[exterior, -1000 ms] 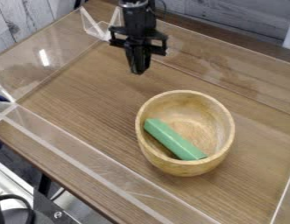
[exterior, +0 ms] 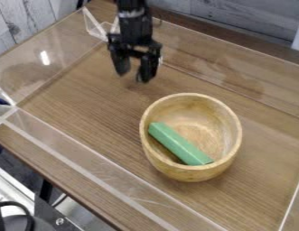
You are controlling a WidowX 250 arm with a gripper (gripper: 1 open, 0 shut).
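Note:
My gripper point(exterior: 134, 61) is at the top middle over the wooden surface, small and blurred, with two dark finger parts hanging from the black arm. A round wooden bowl point(exterior: 220, 126) sits at the lower right with a green oblong object point(exterior: 178, 142) lying inside it. Nothing clear shows between the fingers.
The wooden surface point(exterior: 79, 117) is mostly clear around the bowl and to the left. Black cables point(exterior: 16, 217) lie at the lower left corner. Whitish material at the far left edge is too unclear to name.
The arm and gripper have shifted slightly and their shape looks different, lower than a second ago. The bowl and green object have not moved.

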